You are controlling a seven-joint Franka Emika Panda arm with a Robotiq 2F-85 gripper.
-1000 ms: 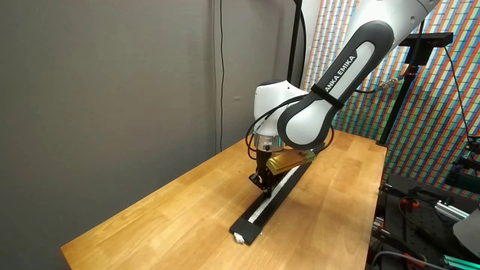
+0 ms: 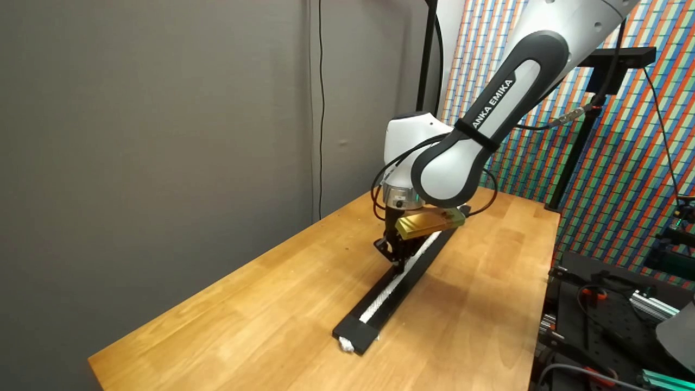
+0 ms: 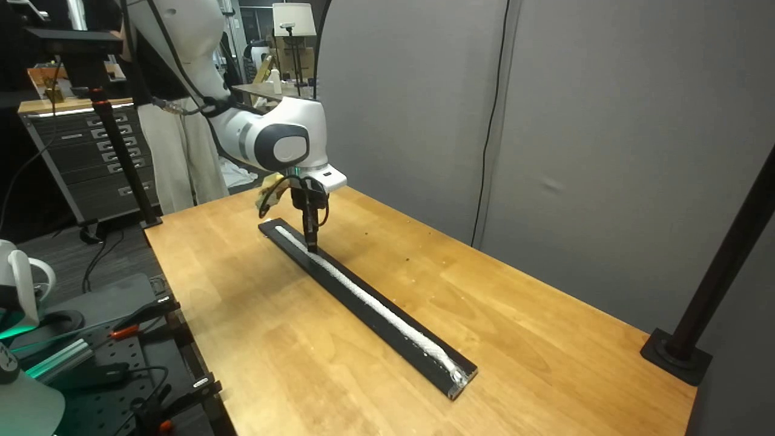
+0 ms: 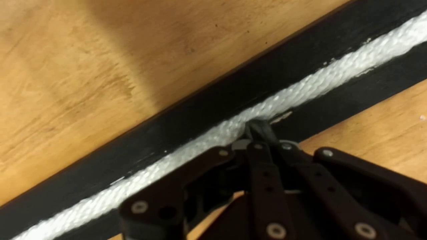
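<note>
A long black board lies on the wooden table, with a white braided rope running along its middle. In the wrist view the rope crosses diagonally, seated in the black board. My gripper is shut, its fingertips touching the rope's near side, and I see no rope between them. The gripper points straight down onto the strip in the first exterior view. From the second exterior view, the gripper stands nearer the strip's far end. Whether the tips press into the rope is hard to tell.
Bare table surrounds the board on both sides. A black post stands at one table corner. A dark side bench with tools and cables adjoins the table's edge. Grey partition walls border the back.
Over the last second my arm and gripper have moved along the rope, away from the board end nearest the first exterior camera. The board has stayed in place.
</note>
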